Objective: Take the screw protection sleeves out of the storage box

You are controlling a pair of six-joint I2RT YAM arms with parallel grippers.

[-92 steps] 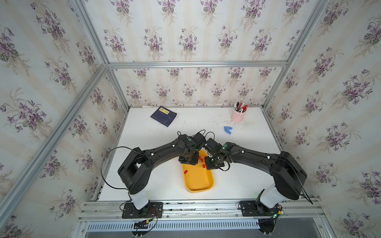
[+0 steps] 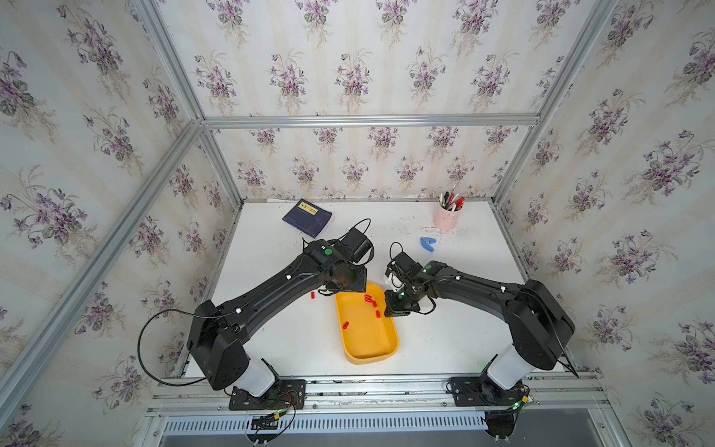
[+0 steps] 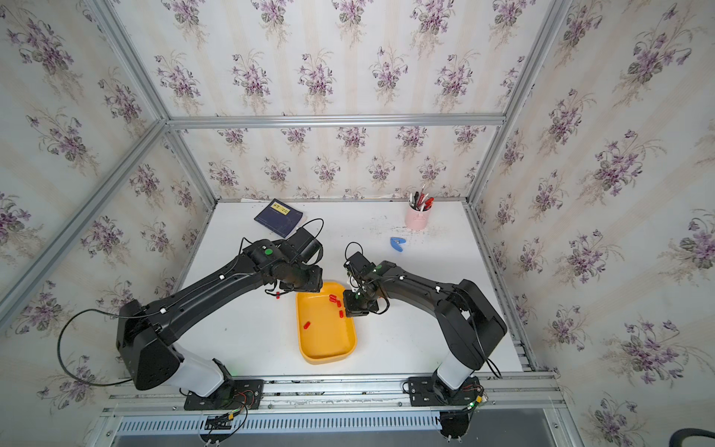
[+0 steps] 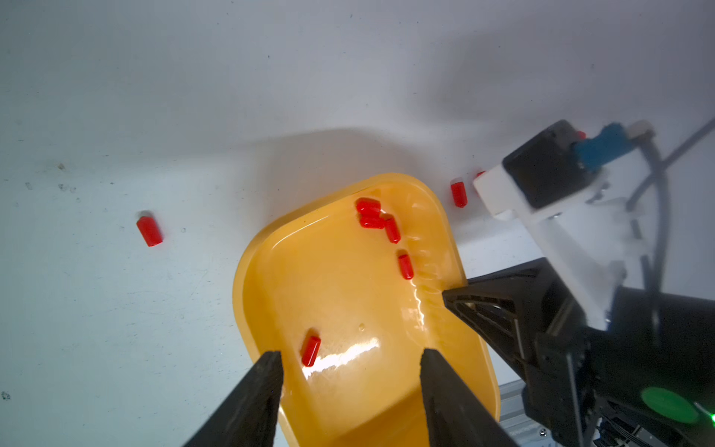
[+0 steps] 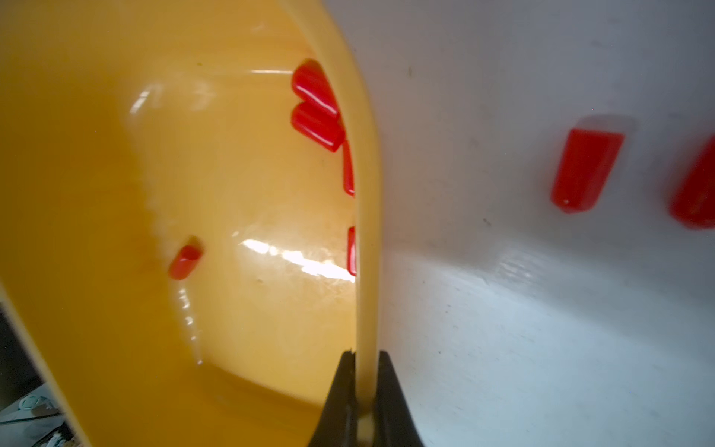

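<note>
In the left wrist view the yellow storage box (image 4: 257,320) holds several red sleeves: a cluster of sleeves (image 4: 372,222) near the far end, a sleeve (image 4: 406,266) by the right wall and a lone sleeve (image 4: 310,351) nearer the left wall. My left gripper stands open over the box, nothing between its fingers. On the box's right side wall, my right gripper is shut on the rim, one finger inside and one outside. Red sleeves also lie on the table: one sleeve (image 4: 150,230) left of the box and several sleeves (image 4: 458,193) to its right.
A dark blue book (image 2: 307,217) lies at the back left. At the back right stand a pink pen cup (image 2: 445,217) and a small blue object (image 2: 427,244). Table with a few red sleeves on it lies left and right of the box; both arms are close together above it.
My left gripper has risen over the box, uncovering more of its inside. The right gripper and the box have shifted only slightly.
</note>
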